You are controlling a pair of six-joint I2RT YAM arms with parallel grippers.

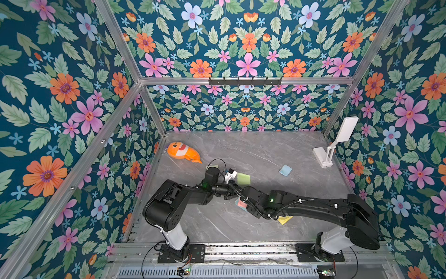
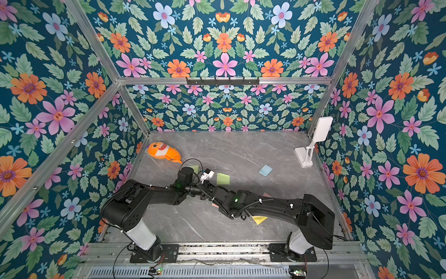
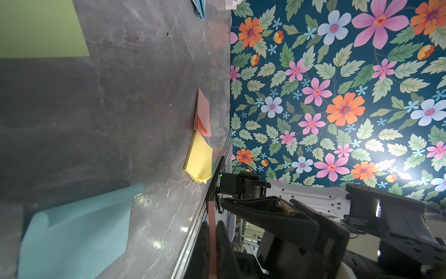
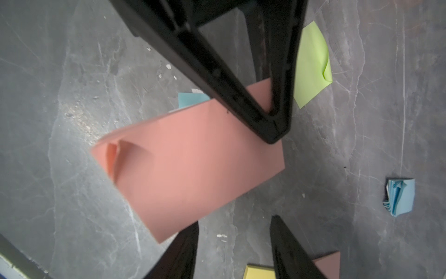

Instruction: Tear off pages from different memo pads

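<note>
In the right wrist view, a single pink page [image 4: 199, 162] hangs above the table, pinched near one end by my left gripper, which is shut on it. The left wrist view shows that page edge-on between the black fingers. My right gripper stands open, its two fingers apart below the page with only table and part of the yellow pad seen between them. A pink pad [image 3: 202, 116] and a yellow pad [image 3: 199, 158] lie side by side on the table. The blue pad [image 4: 400, 195] has ruffled sheets and sits off to the right.
A loose curled blue sheet [image 3: 79, 232] and a green sheet [image 1: 243, 178] lie on the table. An orange plush toy [image 1: 182, 151] is at the back left, a white lamp [image 1: 325, 157] at the back right. Both arms meet closely mid-table.
</note>
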